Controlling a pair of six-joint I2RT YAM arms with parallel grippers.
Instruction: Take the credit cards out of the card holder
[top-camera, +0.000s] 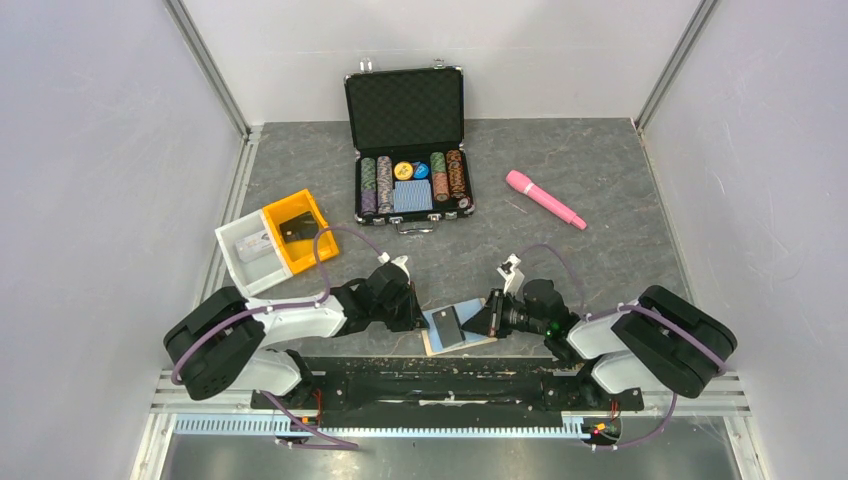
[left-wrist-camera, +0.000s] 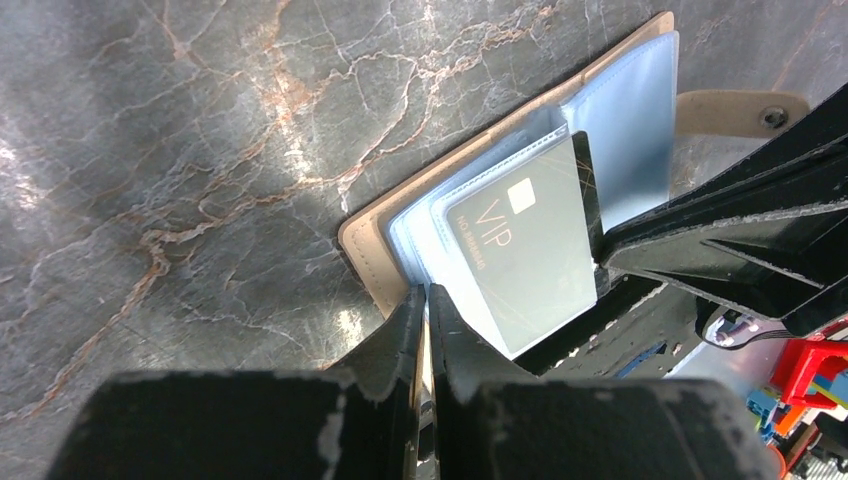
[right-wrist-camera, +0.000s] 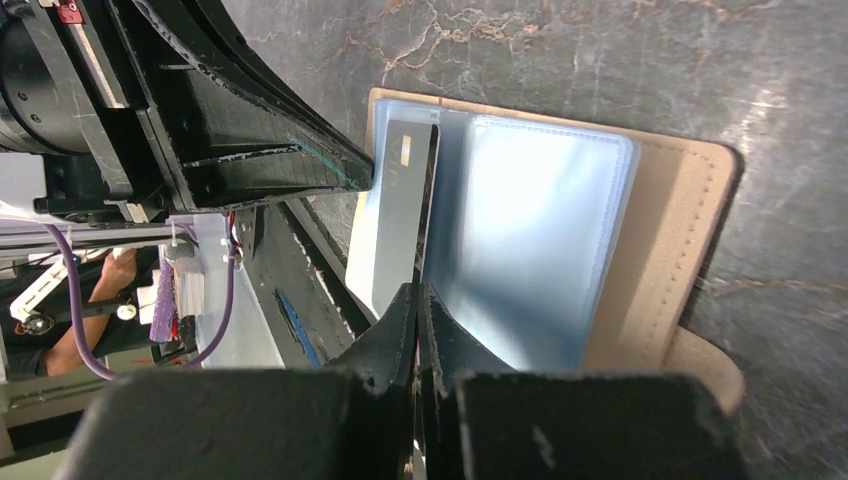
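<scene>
The card holder (top-camera: 480, 340), tan outside with pale blue sleeves, lies open on the table between my arms. A grey card (left-wrist-camera: 525, 245) marked VIP sits in its sleeve in the left wrist view, a darker card edge (left-wrist-camera: 586, 180) showing beside it. My left gripper is shut on the blue sleeve edge at the holder's left side. My right gripper is shut, its tips down at the edge of the grey card (right-wrist-camera: 402, 200). Whether a card edge is between them cannot be made out.
At the left stands a white and orange bin (top-camera: 262, 218), a dark card (top-camera: 298, 227) in its orange half. An open poker-chip case (top-camera: 408, 110) is at the back. A pink stick (top-camera: 545, 200) lies back right. Bare table surrounds these.
</scene>
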